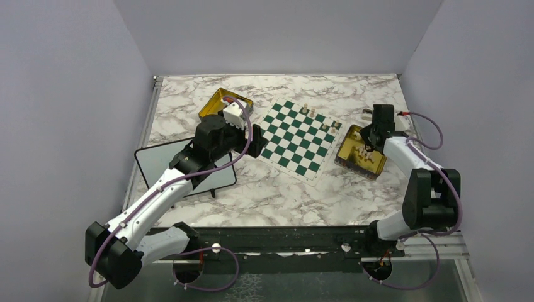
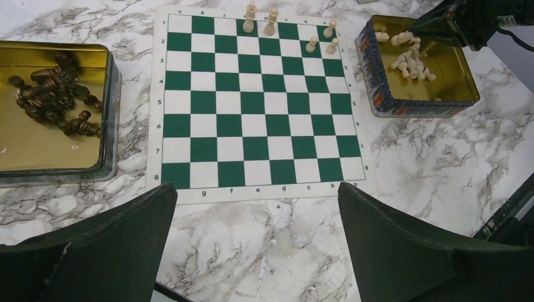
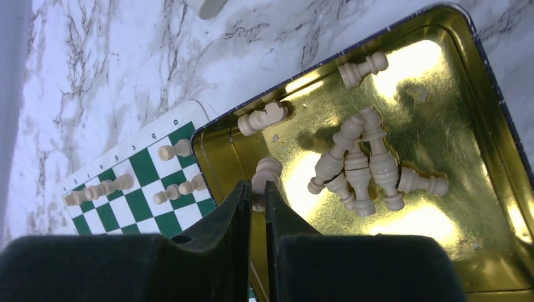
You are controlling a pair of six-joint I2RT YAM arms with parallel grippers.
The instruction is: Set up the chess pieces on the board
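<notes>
The green-and-white chessboard [image 2: 255,119] lies flat on the table. White pieces stand near its far edge: a tall pair, one being the piece [image 2: 249,17], and several small ones at the right corner, such as the pawn [image 2: 331,27]. My left gripper is open and empty, over the table at the board's near side. Inside the right gold tin [image 3: 234,157], more white pieces [image 3: 359,173] lie in a heap. My right gripper is over that tin, shut on a small white piece [image 3: 269,168], probably a pawn; its lower part is hidden by the fingers.
A second gold tin [image 2: 110,113] at the left contains a pile of dark pieces [image 2: 47,94]. Beside the left arm lies a grey panel with a black rim [image 1: 154,167]. Bare marble [image 1: 277,201] spreads in front of the board.
</notes>
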